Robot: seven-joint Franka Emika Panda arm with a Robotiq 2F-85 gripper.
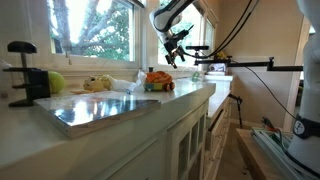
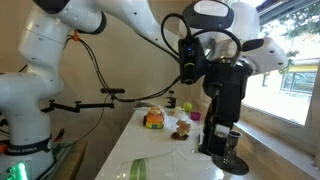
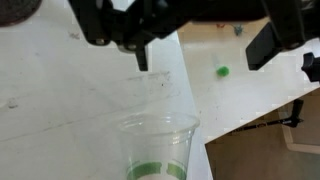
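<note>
My gripper stands open above the white counter, its two dark fingers wide apart in the wrist view with nothing between them. In exterior view 2 the gripper [image 2: 218,138] hangs over the window side of the counter. A clear plastic cup [image 3: 158,140] with a green band appears below the fingers in the wrist view, apart from them. Low in exterior view 2, a see-through cup [image 2: 148,168] with green on it is close to the camera. From exterior view 1, the gripper [image 1: 172,58] is at the counter's far end.
A colourful toy truck [image 2: 154,118] and a brown figure [image 2: 182,130] sit farther along the counter. Behind the gripper is a dark round object [image 2: 231,163]. A small green item [image 3: 222,72] lies near the counter edge. The window wall runs alongside.
</note>
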